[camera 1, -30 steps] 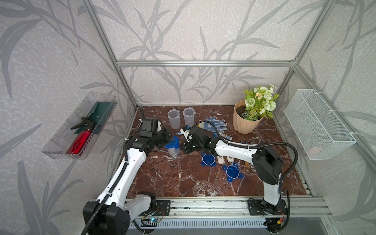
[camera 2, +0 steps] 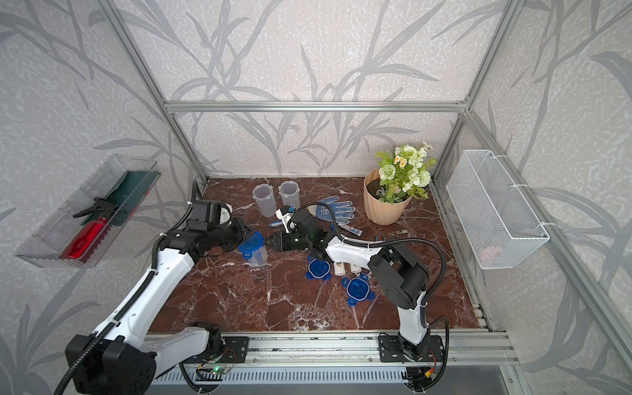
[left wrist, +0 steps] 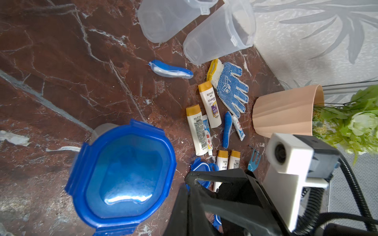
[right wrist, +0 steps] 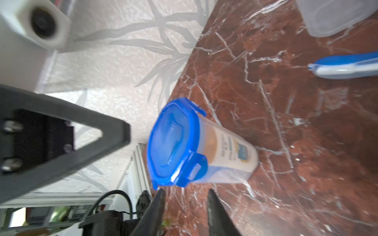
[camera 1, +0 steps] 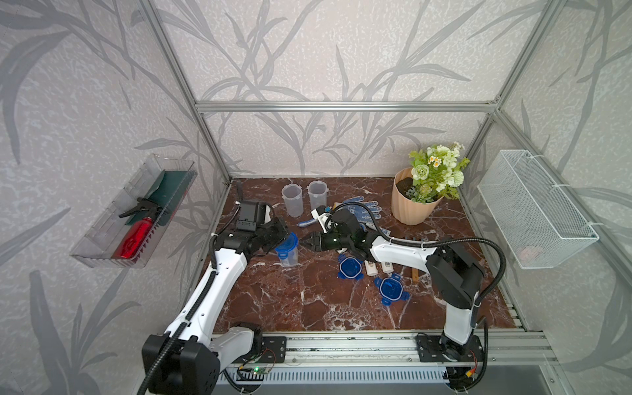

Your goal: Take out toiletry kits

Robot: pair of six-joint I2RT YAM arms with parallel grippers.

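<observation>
A clear jar (right wrist: 232, 157) with its blue lid (camera 1: 287, 244) on stands between both grippers, left of the table's middle. A labelled item shows inside it in the right wrist view. At the lid's left, my left gripper (camera 1: 281, 234) is shut, its dark fingertips (left wrist: 182, 206) together with nothing visible between them. My right gripper (camera 1: 309, 242) is just right of the jar, apart from it. Its blurred fingers (right wrist: 156, 212) stand apart, with only tabletop showing in the gap.
Two open clear cups (camera 1: 292, 199) stand behind. Two loose blue lids (camera 1: 350, 267) lie to the right. Yellow-capped tubes (left wrist: 196, 129), a blue-white case (left wrist: 171, 70) and a glove (left wrist: 232, 86) lie nearby, left of the flowerpot (camera 1: 411, 200). The front-left table is clear.
My right gripper has moved slightly right. The jar shifted slightly left. My left gripper stayed nearly still.
</observation>
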